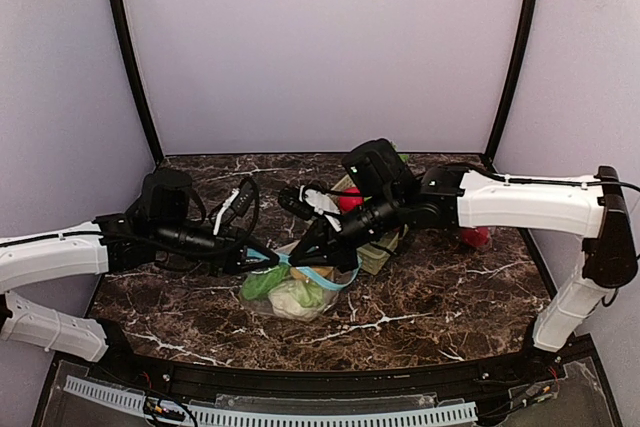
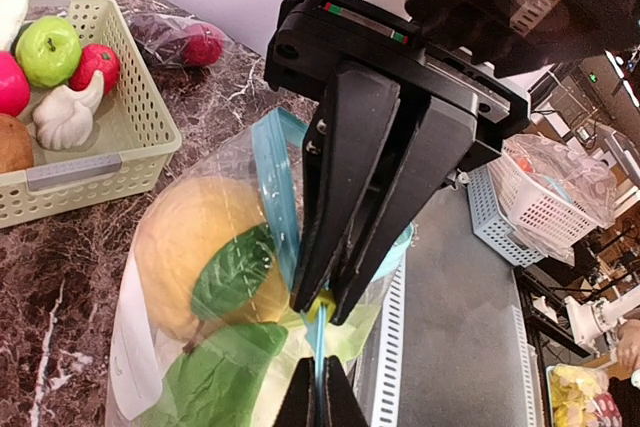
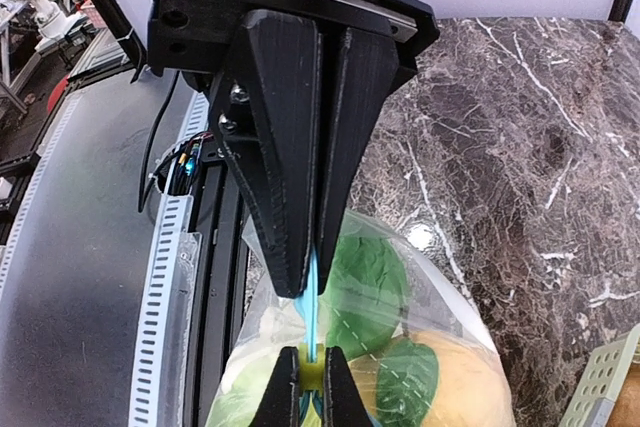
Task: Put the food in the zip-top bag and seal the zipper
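Observation:
The clear zip bag hangs upright between both grippers, with green leafy pieces, a rounded orange-yellow food item and a pale item inside. Its light-blue zipper strip runs along the mouth. My left gripper is shut on the thin strip at one end. Close beside it, my right gripper is shut on the yellow zipper slider. On the right gripper's far side, the strip loops out loosely and the mouth gapes in the top view. Whether the zipper teeth are joined cannot be seen.
A beige basket with a green apple, garlic and other produce stands behind the bag. Another clear bag with a red item lies at the right. Bare marble tabletop surrounds them.

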